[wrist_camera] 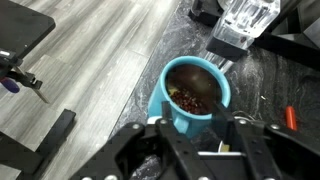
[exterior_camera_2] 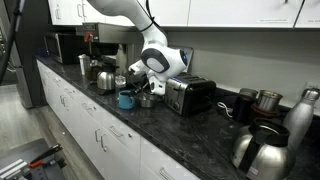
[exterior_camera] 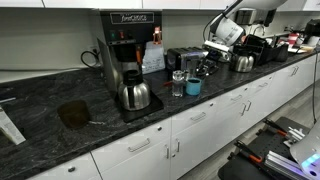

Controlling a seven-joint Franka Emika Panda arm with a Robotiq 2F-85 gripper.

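A light-blue mug [wrist_camera: 162, 92] fills the middle of the wrist view, its inside dark brown with reddish specks at the bottom. It stands on the dark countertop, also showing as the blue mug [exterior_camera: 193, 87] in exterior view 1 and the blue mug [exterior_camera_2: 126, 100] in exterior view 2. My gripper reaches in from the bottom of the wrist view, its black fingers apart and overlapping the mug's near side. Whether they touch the mug cannot be told. From outside, the gripper [exterior_camera_2: 137, 70] is small and dark, above the counter near the mug.
A clear glass container [exterior_camera: 178, 84] stands close beside the mug. Behind is a toaster [exterior_camera_2: 188, 97]; a coffee machine [exterior_camera: 130, 50] with a steel carafe [exterior_camera: 134, 94] occupies the counter to one side. An orange-red object [wrist_camera: 290, 118] lies right of the mug.
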